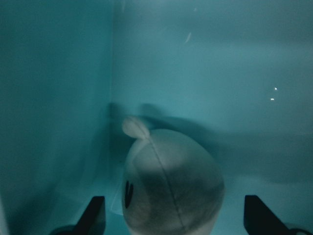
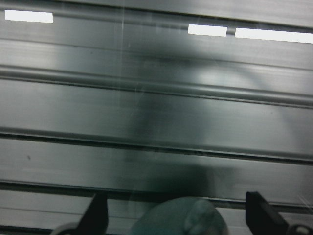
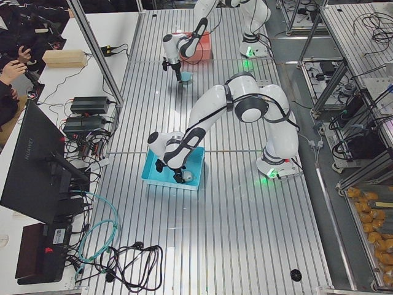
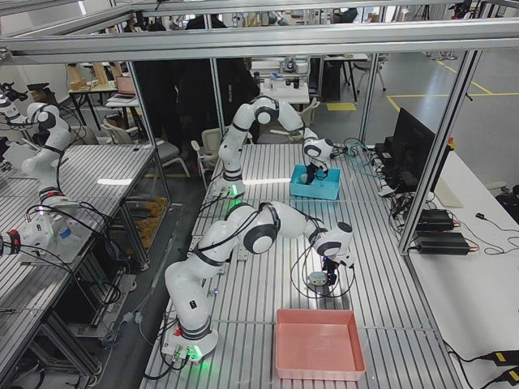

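A pale grey plush toy point(image 1: 171, 186) with a small tab and a dark stitched mark lies in the blue bin point(image 3: 156, 181). My left gripper point(image 3: 171, 172) is down inside that bin, its open fingers point(image 1: 257, 215) either side of the toy. Across the table, my right gripper is low over a small light-blue object point(image 4: 317, 279) on the slatted table, open, with the object's rounded top between and below its fingers in the right wrist view.
A red bin point(image 4: 319, 344) is near the right arm's base. Cables point(image 3: 132, 264) lie at one end of the table. A monitor point(image 3: 34, 166) and power units stand beside it. The middle of the table is mostly clear.
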